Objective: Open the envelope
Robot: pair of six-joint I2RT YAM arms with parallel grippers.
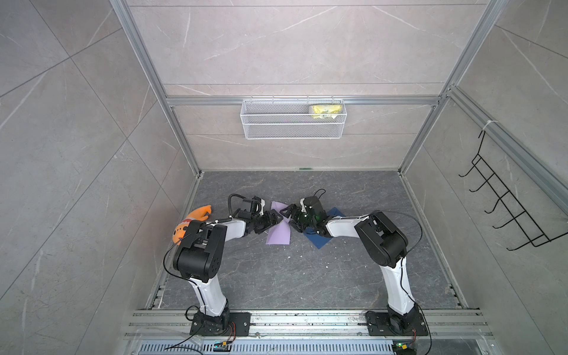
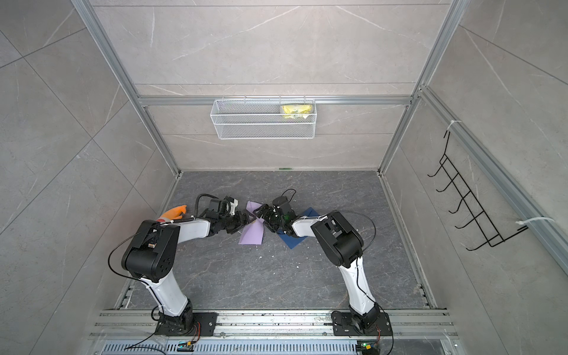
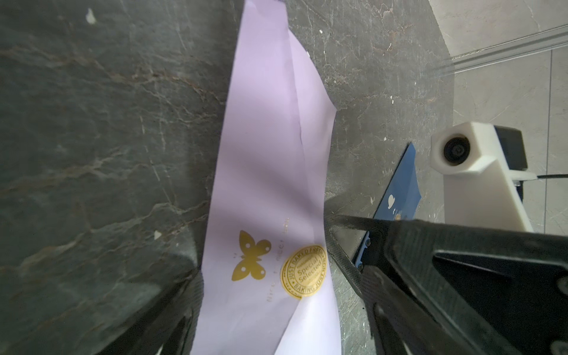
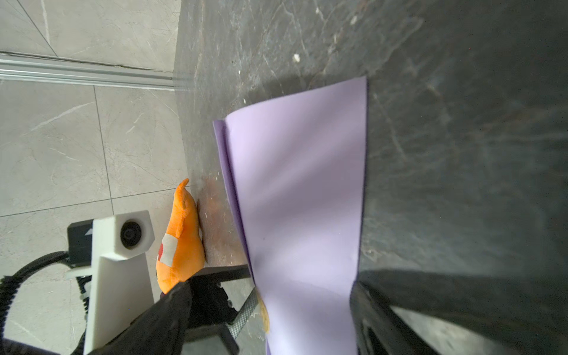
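A lilac envelope [image 1: 278,236] lies between both grippers on the dark table. In the left wrist view its face [image 3: 266,165] shows a gold butterfly and a round gold seal [image 3: 303,272]. My left gripper straddles its near part, fingers apart; whether it touches the paper is unclear. My right gripper stands open over the envelope from the other side; in the right wrist view the far part [image 4: 295,165] is bowed up off the table, with a folded edge along one side.
A blue envelope [image 1: 319,239] lies under and beside the right arm. An orange plush toy [image 1: 198,214] is by the left wall. A wire basket [image 1: 293,118] and black hook rack [image 1: 503,201] hang on the walls. The front table is clear.
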